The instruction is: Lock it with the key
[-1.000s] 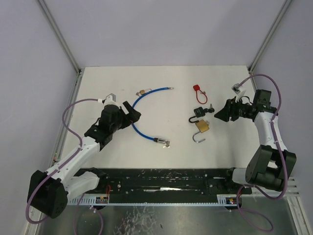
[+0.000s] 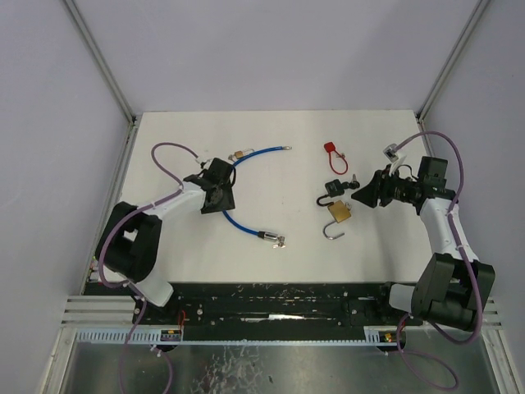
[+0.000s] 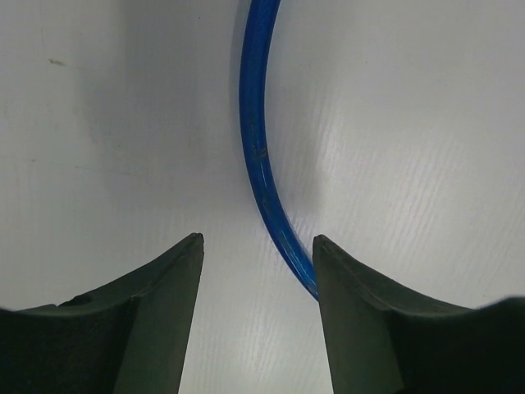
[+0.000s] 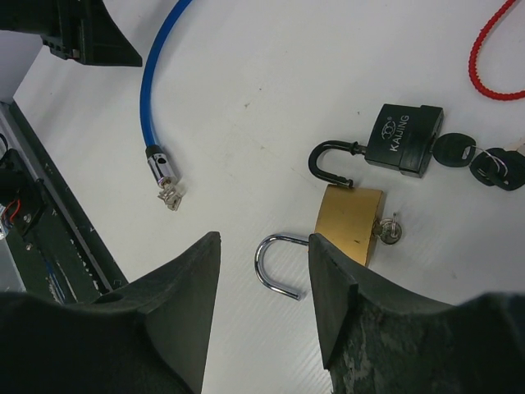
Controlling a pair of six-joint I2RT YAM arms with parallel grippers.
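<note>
A black KAIJING padlock (image 4: pixel 404 139) with open shackle lies by keys (image 4: pixel 452 149) on the right. Below it is a brass padlock (image 4: pixel 348 223) with a U shackle and small keys at its side. My left gripper hangs over the curved blue cable lock (image 3: pixel 254 139), fingers apart with nothing held. My right gripper is open above the padlocks, just right of them in the top view. The blue cable's metal end (image 4: pixel 161 169) has keys beside it.
A red padlock (image 2: pixel 330 147) with a red cord lies at the back right, a small brass lock (image 2: pixel 242 153) at the back centre. The table's middle is clear.
My left gripper has swung from sideways to pointing down over the blue cable, its arm shifting toward the back. The right arm has moved slightly.
</note>
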